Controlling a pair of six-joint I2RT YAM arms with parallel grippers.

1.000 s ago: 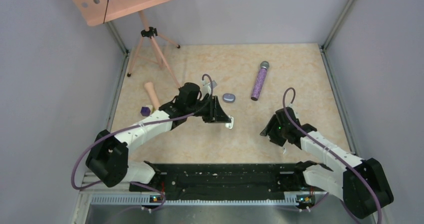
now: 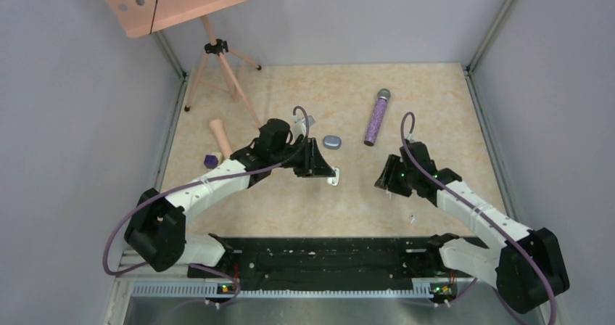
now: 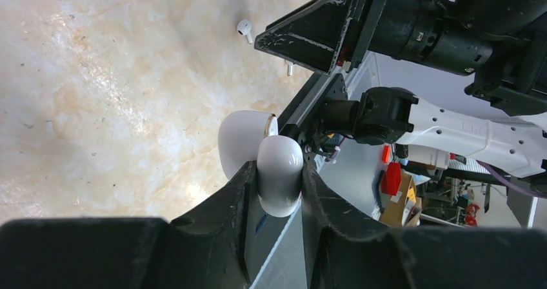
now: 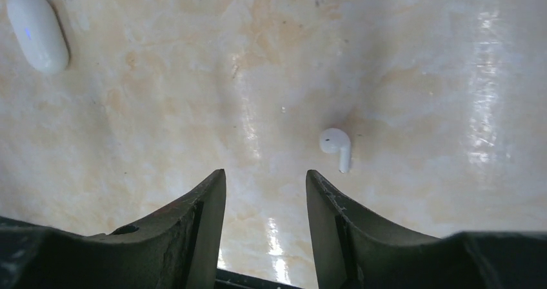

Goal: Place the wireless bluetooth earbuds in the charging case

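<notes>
My left gripper is shut on the white charging case (image 3: 279, 166), which shows its open lid (image 3: 240, 140) in the left wrist view. From above, the case (image 2: 333, 177) juts out right of those fingers. My right gripper stands open and empty above the table. One white earbud (image 4: 335, 140) lies right of its fingertips in the right wrist view, stem toward the front edge; the case (image 4: 37, 34) appears at the upper left there. Another earbud (image 2: 413, 217) lies nearer the front edge, seen from above.
A grey-blue oval object (image 2: 332, 142) sits behind the case. A purple microphone (image 2: 376, 118) lies at the back. On the left are a pink tripod (image 2: 229, 71), a pinkish stick (image 2: 220, 138) and a dark purple cube (image 2: 212, 160). Bare table surrounds the earbuds.
The right gripper has moved toward the back, and one earbud now shows just beside it from above. The left arm and the case have stayed still.
</notes>
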